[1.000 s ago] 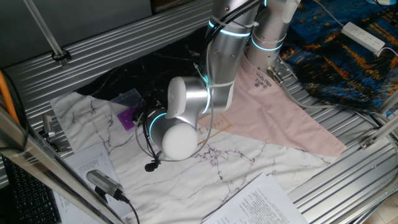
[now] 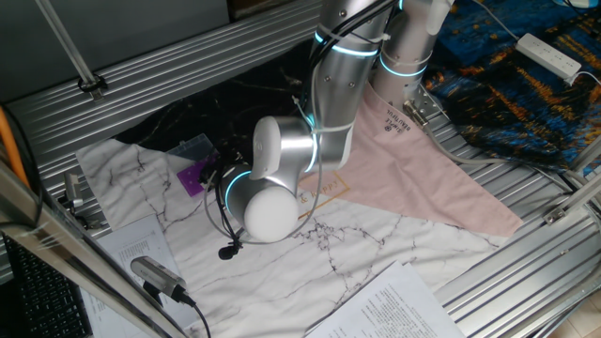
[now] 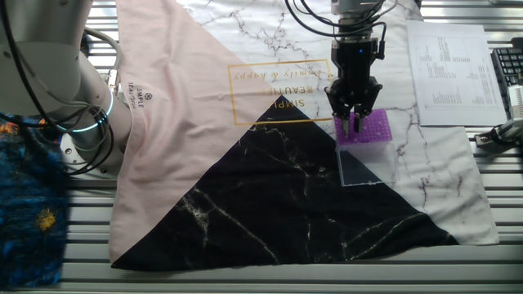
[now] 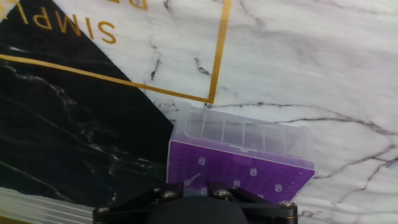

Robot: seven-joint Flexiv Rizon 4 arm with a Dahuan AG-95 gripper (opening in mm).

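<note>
A purple rack (image 3: pixel 374 125) full of small holes sits on the marbled cloth, its clear lid (image 3: pixel 367 168) folded open over the black part. In the wrist view the rack's purple top (image 4: pixel 214 163) carries several small clear tubes (image 4: pixel 253 172). My gripper (image 3: pixel 351 128) points down over the rack's left part, fingertips close to its top. In the wrist view the gripper shows its fingers only a little apart, at the rack's near edge. A pale, clear sliver (image 4: pixel 193 179) stands by the fingertips; whether they grip it is unclear. Exterior view 1 hides the gripper behind the arm.
Printed sheets (image 3: pixel 453 73) lie right of the rack, with a keyboard (image 3: pixel 508 77) and a small grey device (image 3: pixel 500 135) beyond. The pink cloth (image 3: pixel 176 98) and black cloth (image 3: pixel 270 204) are flat and clear. The robot's base (image 3: pixel 90 135) stands at the left.
</note>
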